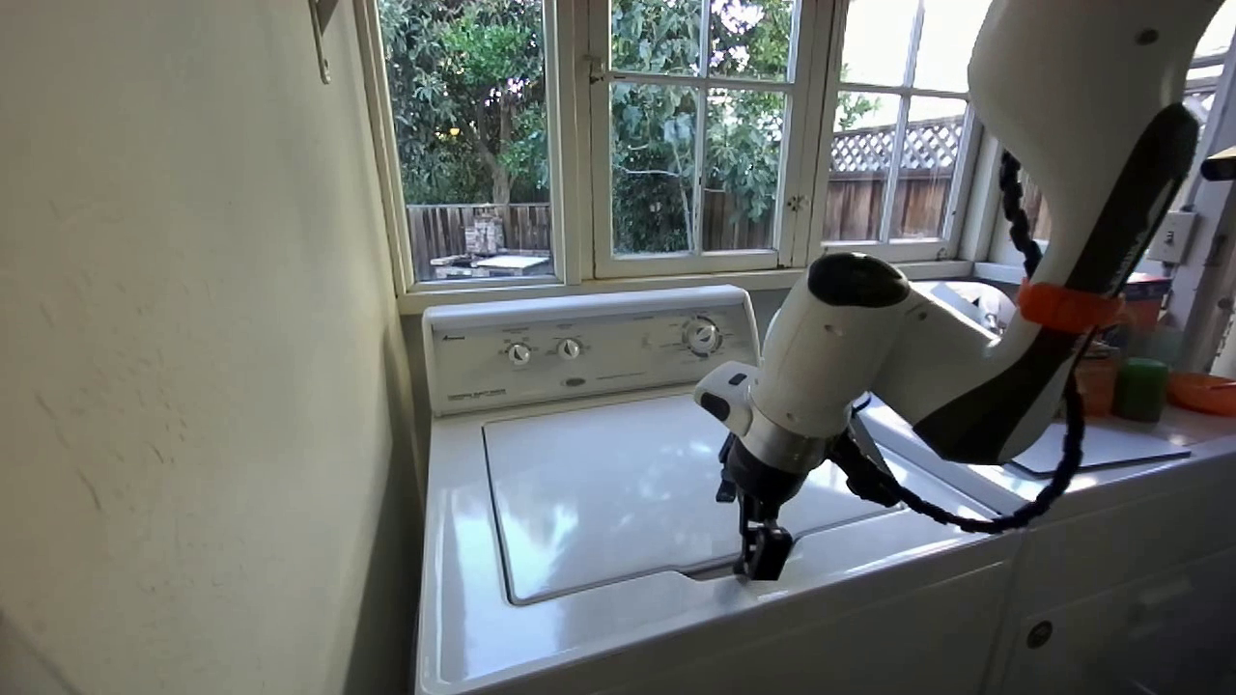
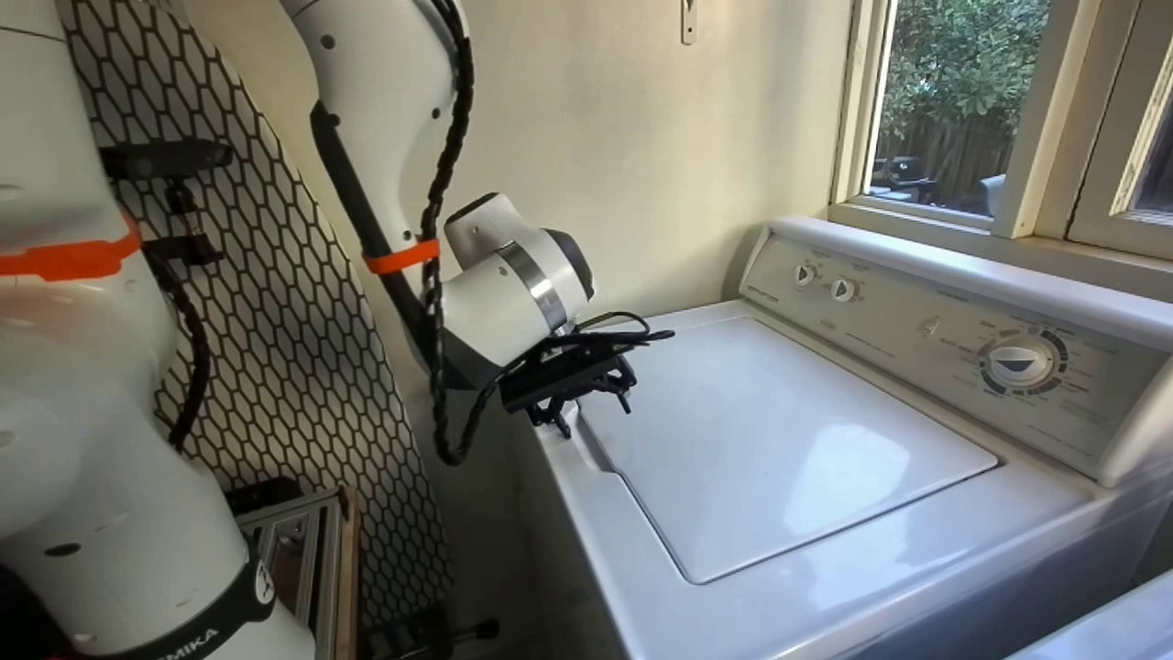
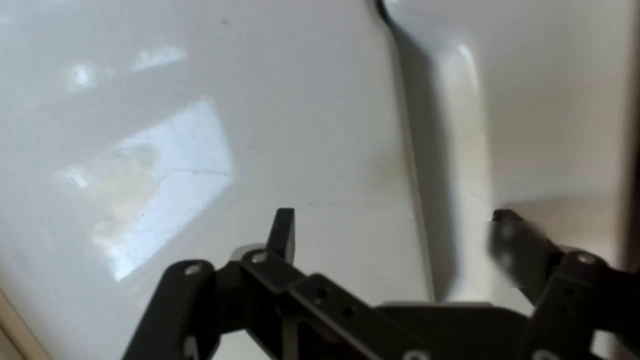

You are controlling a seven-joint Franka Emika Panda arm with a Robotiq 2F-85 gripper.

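Observation:
A white washing machine lid [image 1: 603,486] lies closed in its frame, shown also as the broad white lid [image 2: 792,440] in exterior view 2. Along its front edge runs a recessed finger slot [image 3: 429,150], slanting through the wrist view. My gripper is open and empty, its black fingers on either side of that slot: the left one over the lid, the right one over the machine's front rim. In exterior view 1 the gripper [image 1: 747,527] points down close to the front edge. Whether a fingertip touches the surface I cannot tell.
A control panel [image 1: 591,351] with knobs rises behind the lid. The wall [image 1: 232,347] stands close on the left. At right, a second white machine [image 1: 1112,498] carries a green container [image 1: 1141,389] and an orange bowl [image 1: 1201,394].

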